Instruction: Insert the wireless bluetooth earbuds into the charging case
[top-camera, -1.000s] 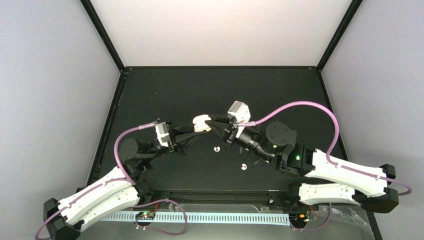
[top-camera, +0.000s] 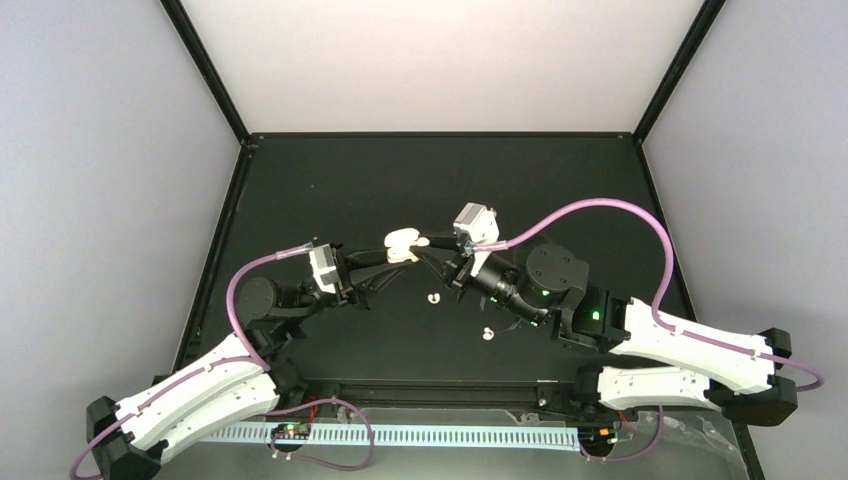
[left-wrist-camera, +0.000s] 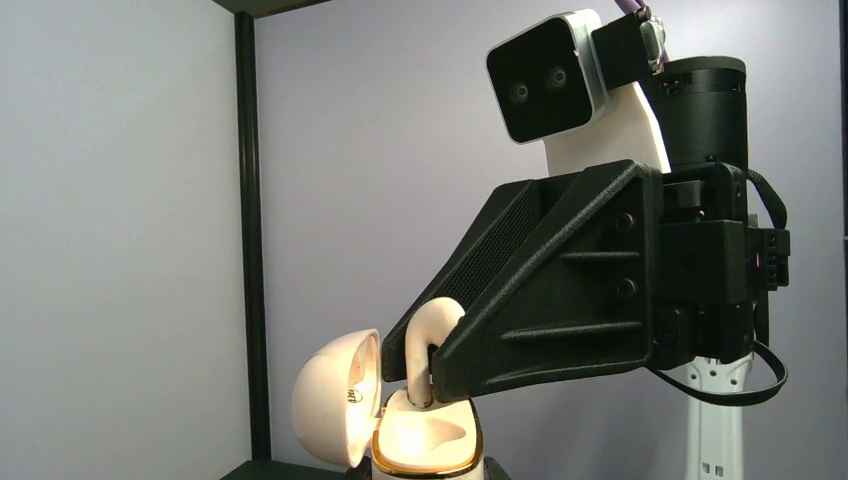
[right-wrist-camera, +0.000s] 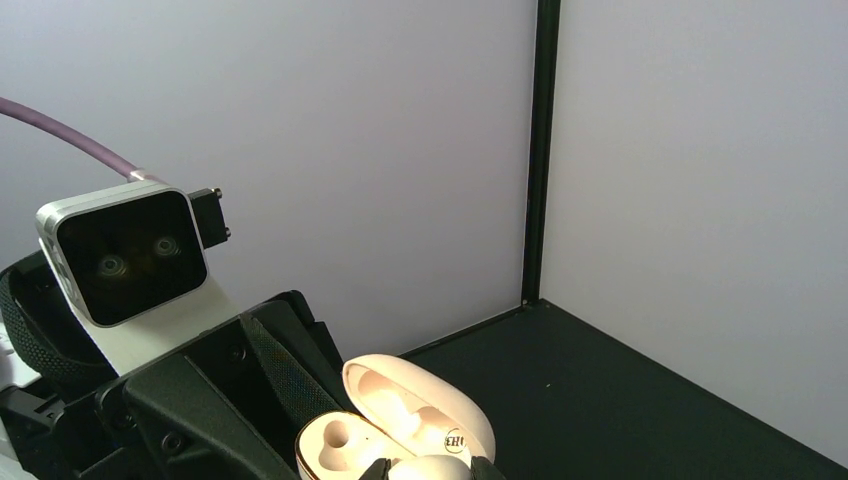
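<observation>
The cream charging case has its lid (left-wrist-camera: 335, 400) raised and its base (left-wrist-camera: 425, 440) rimmed in gold. My left gripper (top-camera: 400, 260) is shut on that base, its fingertips showing on both sides at the bottom of the left wrist view. An earbud (left-wrist-camera: 430, 325) stands with its stem end at one socket and its bent head well above the base. Around that head are the closed fingers of my right gripper, clamping it. Another socket lies empty in the right wrist view. Two small white earbuds, one nearer (top-camera: 488, 334) and one farther (top-camera: 434, 298), lie on the table.
The black table (top-camera: 330, 180) is clear behind the arms and at its far right. Both grippers meet above the table's middle, close together. The right arm's camera (left-wrist-camera: 548, 78) hangs just above the case.
The right gripper has come slightly closer to the case. The earbud's stem has turned from slanting to nearly upright. My right gripper still holds the earbud while it sticks up high out of the charging case. The left gripper and case look unchanged.
</observation>
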